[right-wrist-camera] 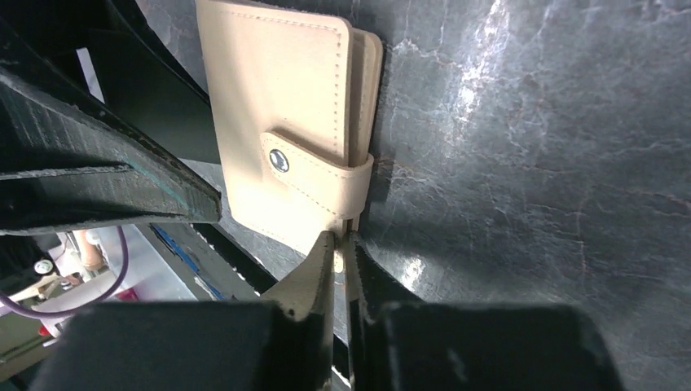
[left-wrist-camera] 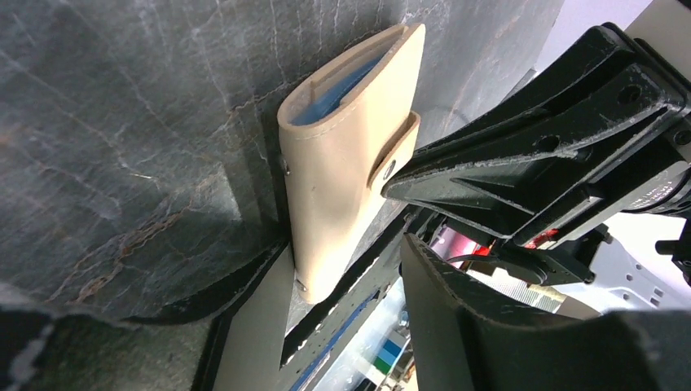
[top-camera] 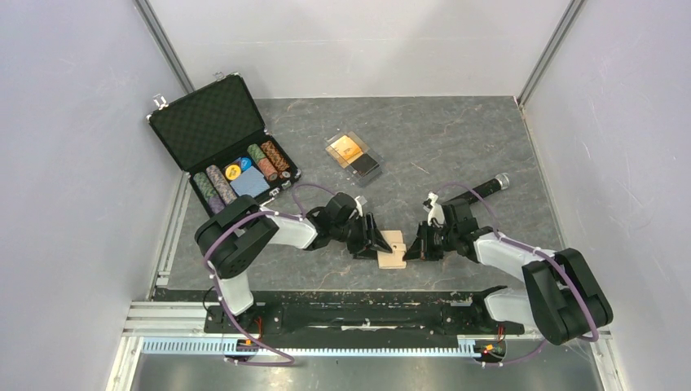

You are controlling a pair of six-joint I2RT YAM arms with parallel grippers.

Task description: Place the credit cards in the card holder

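Observation:
A beige card holder point(top-camera: 391, 259) lies flat on the grey table between my two grippers. In the left wrist view the holder point(left-wrist-camera: 342, 171) has an open end showing blue inside. My left gripper has one finger on each side of the holder's near end; a gap shows on the right, and its grip is unclear. The right gripper is shut at the holder's edge, just below the snap strap point(right-wrist-camera: 318, 173); whether the edge is pinched does not show. A yellow card point(top-camera: 346, 148) and a black card point(top-camera: 363, 164) lie in a clear tray.
An open black case point(top-camera: 213, 122) with poker chips sits at the back left. A black microphone point(top-camera: 487, 189) lies behind the right gripper. Bare table lies to the right of the clear tray.

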